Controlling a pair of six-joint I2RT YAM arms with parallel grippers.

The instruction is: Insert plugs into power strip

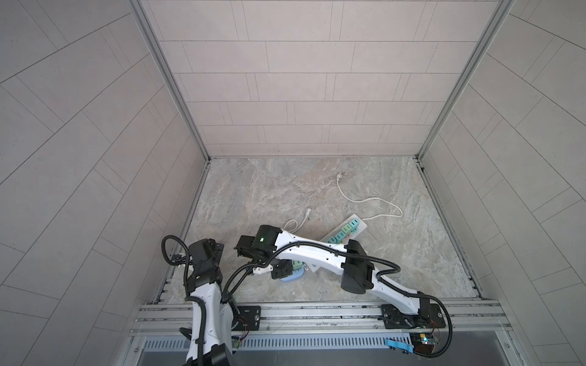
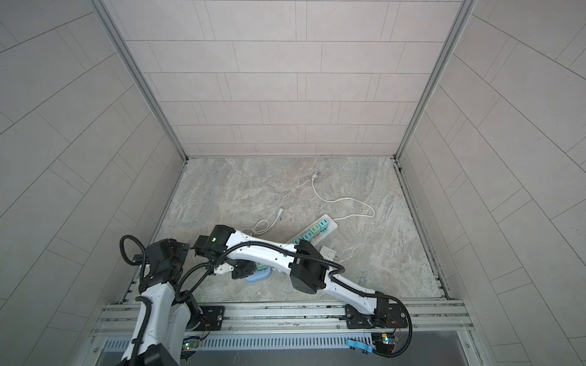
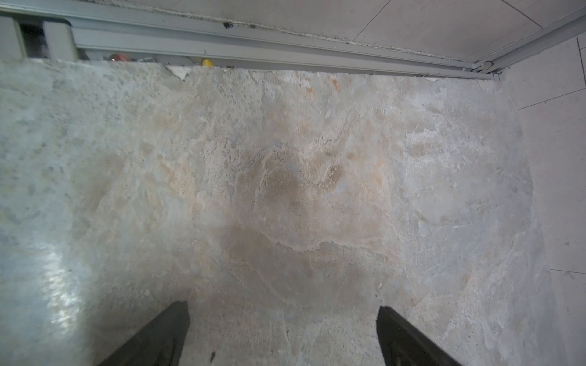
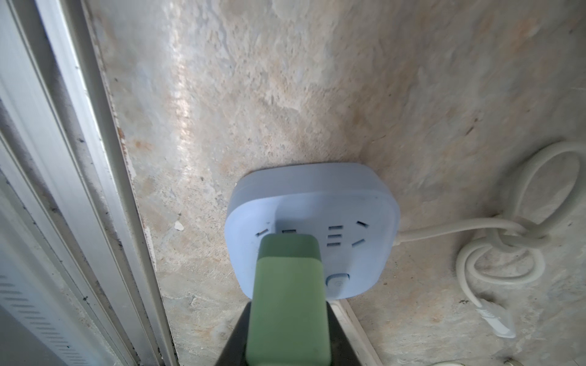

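Note:
In the right wrist view my right gripper is shut on a green plug (image 4: 287, 299), held above a light-blue socket block (image 4: 366, 268), covering part of its sockets; whether it touches cannot be told. The white power strip (image 1: 360, 228) with green-blue sockets lies to the right of the block, partly hidden by the right arm. My left gripper is open over bare floor at the left, with nothing between its fingers.
White cables (image 4: 445, 229) lie looped behind the block and run to the back of the floor. A metal rail (image 4: 103, 158) borders the front edge. The back half of the floor is mostly clear.

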